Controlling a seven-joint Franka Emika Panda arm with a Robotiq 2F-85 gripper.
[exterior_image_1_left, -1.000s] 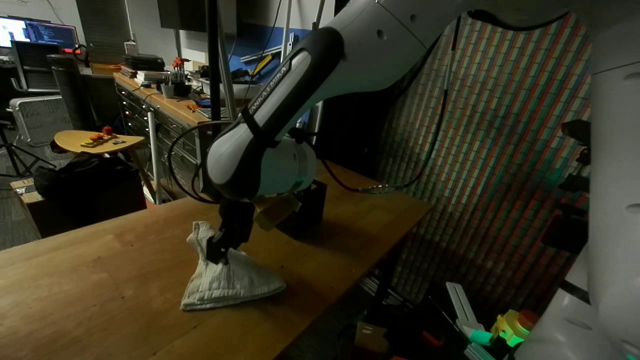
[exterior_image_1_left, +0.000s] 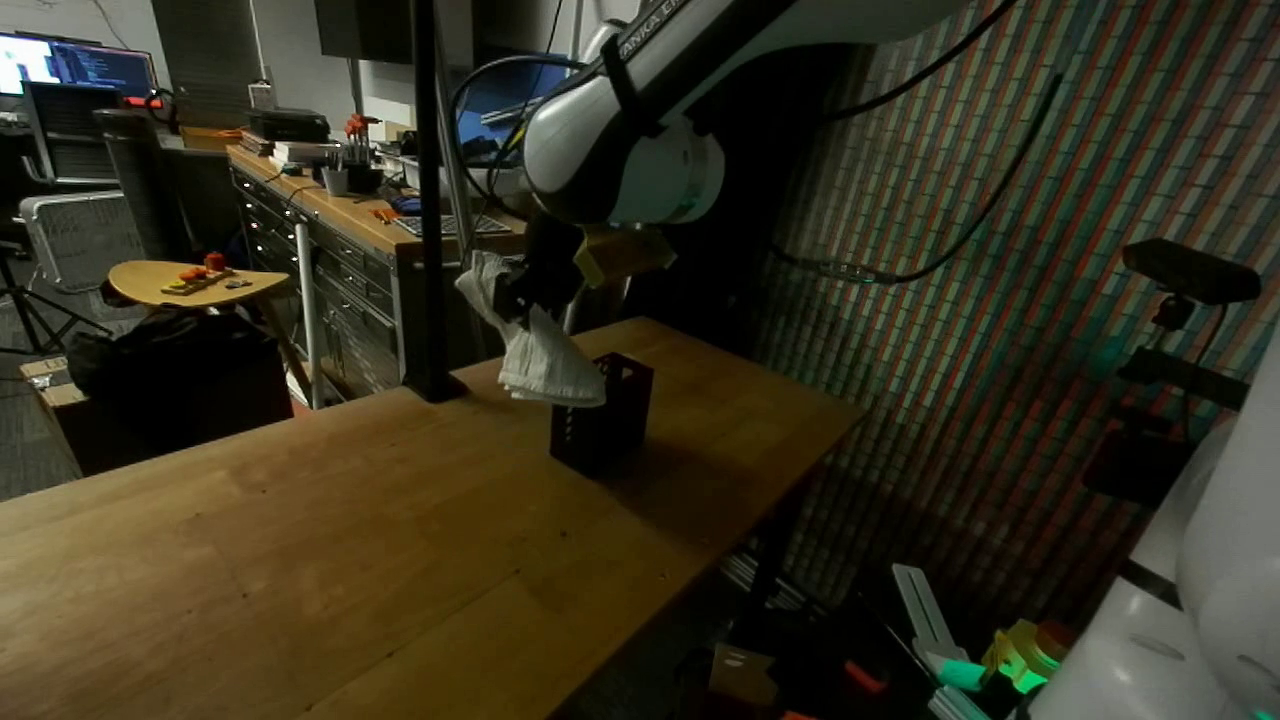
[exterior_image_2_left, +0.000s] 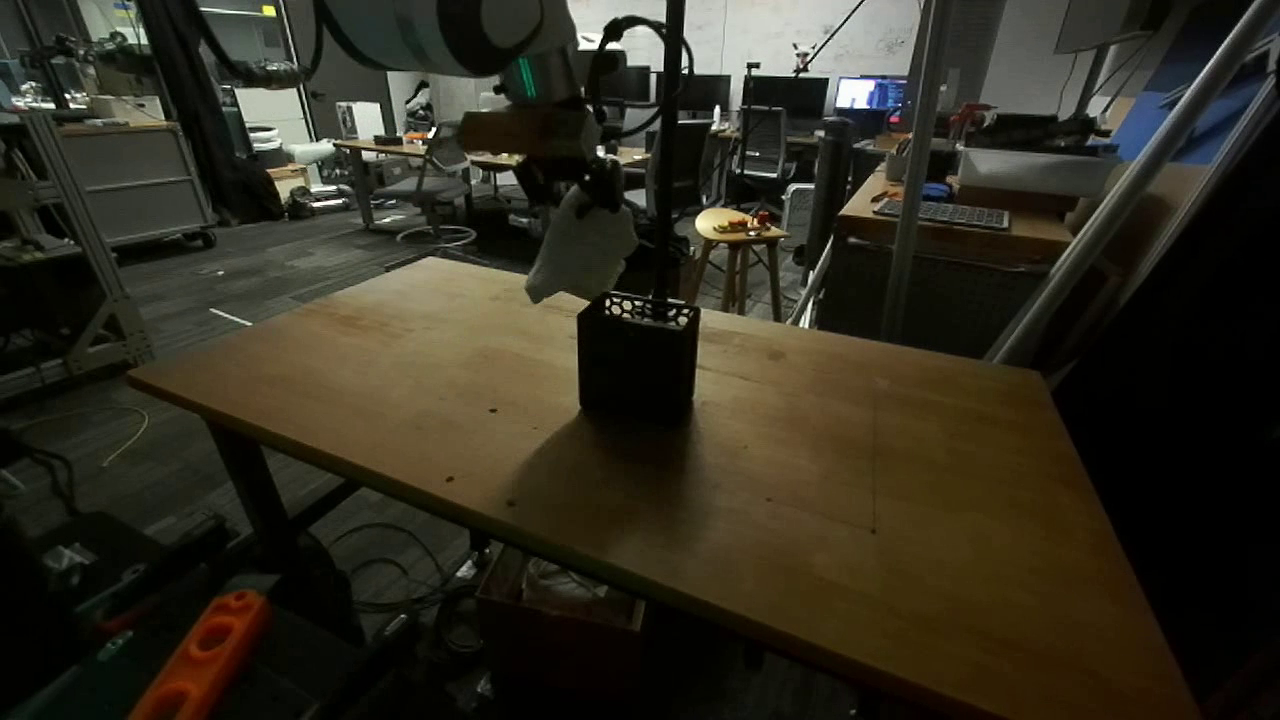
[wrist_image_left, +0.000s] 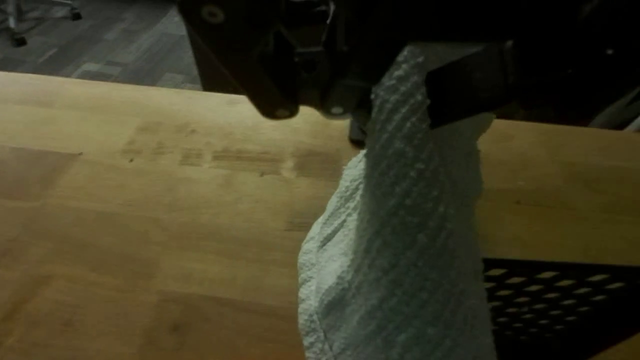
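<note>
A white textured cloth (exterior_image_1_left: 542, 360) hangs from my gripper (exterior_image_1_left: 518, 298), clear of the table. In the wrist view the cloth (wrist_image_left: 420, 228) is pinched at its top between the dark fingers and drapes downward, covering the middle of the picture. A black open-topped box (exterior_image_2_left: 637, 360) with a perforated rim stands upright on the table. From the second exterior view, the cloth (exterior_image_2_left: 582, 250) hangs higher than the box and to its left. Part of the box's perforated side (wrist_image_left: 546, 294) shows at the lower right of the wrist view, beside the cloth.
The wooden table (exterior_image_2_left: 840, 480) is otherwise bare, with wide free room around the box. A black upright post (exterior_image_1_left: 426, 216) rises at the table's far edge, close to the arm. Beyond it stands a workbench (exterior_image_1_left: 360, 222) with clutter.
My gripper has lifted the cloth off the table and carried it toward the box, up and to the right in the first exterior view. The box stands where it was.
</note>
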